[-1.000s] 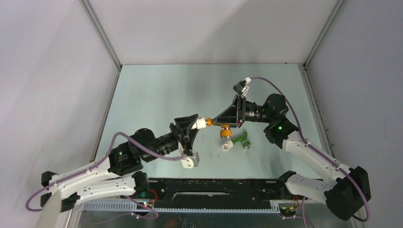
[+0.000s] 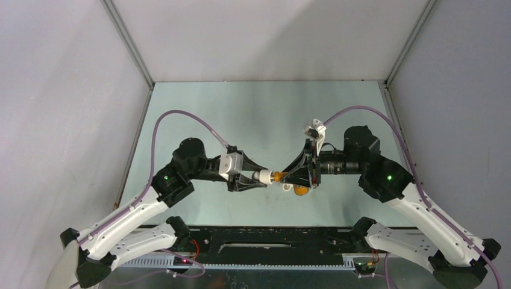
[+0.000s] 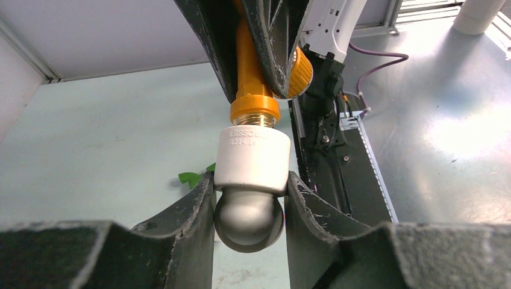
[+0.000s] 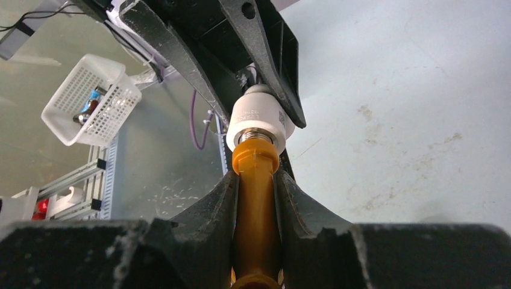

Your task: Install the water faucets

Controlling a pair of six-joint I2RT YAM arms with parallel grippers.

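My left gripper (image 2: 256,176) is shut on a white plastic fitting (image 3: 251,158) with a rounded silver end. My right gripper grips the orange faucet body (image 4: 256,223). The faucet's threaded end meets the white fitting, some silver thread (image 3: 255,120) still showing between them. An orange knob (image 2: 300,189) shows below the right gripper in the top view. A green piece (image 3: 190,179) lies on the board behind the fitting in the left wrist view, partly hidden.
The pale board (image 2: 229,102) is clear at the back. In the right wrist view a white basket (image 4: 111,111) with metal parts stands off the board. A dark rail (image 2: 259,238) runs along the front edge.
Both grippers have moved toward the front and right with the joined pieces. The left gripper has also changed its orientation. The green piece is now mostly hidden in the top view.
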